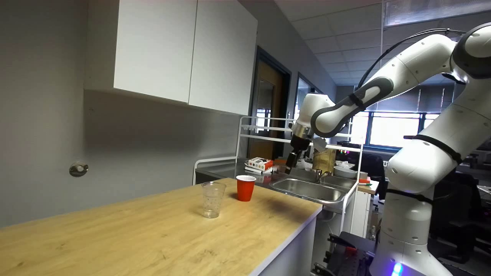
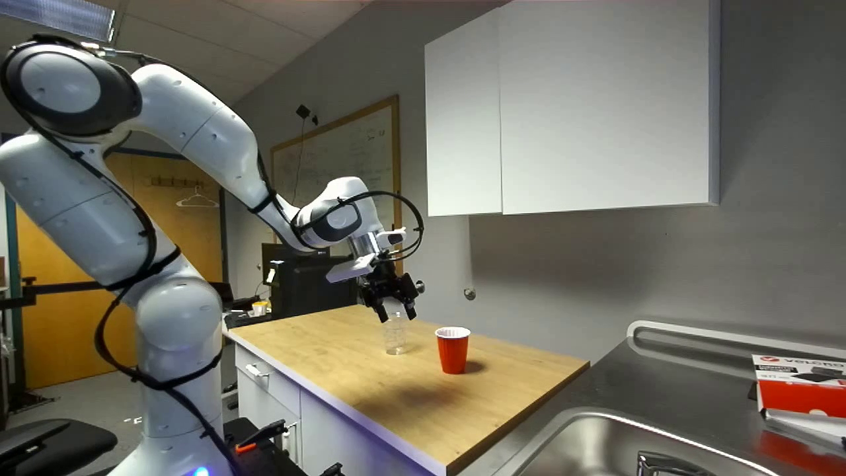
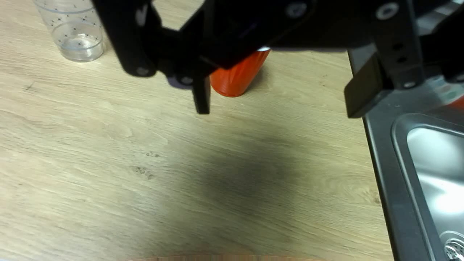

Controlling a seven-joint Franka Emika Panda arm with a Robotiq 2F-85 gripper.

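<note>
A red cup [image 1: 245, 188] with a white rim stands upright on the wooden counter. Beside it, a clear plastic cup [image 1: 212, 200] with small dark marks is upright too. My gripper [image 2: 398, 314] hangs in the air above the counter, tilted downward and apart from both cups. In the wrist view its two fingertips stand wide apart, so the gripper is open, with nothing held between them. Part of the red cup [image 3: 235, 80] shows behind the dark gripper body, its upper part hidden; the clear cup [image 3: 80, 37] is at the upper left.
A metal sink [image 1: 308, 188] adjoins the counter's end. Past the counter lies a red and white box [image 2: 799, 389]. White wall cabinets [image 1: 175, 50] hang above. Much of the wooden counter [image 1: 115, 234] is bare.
</note>
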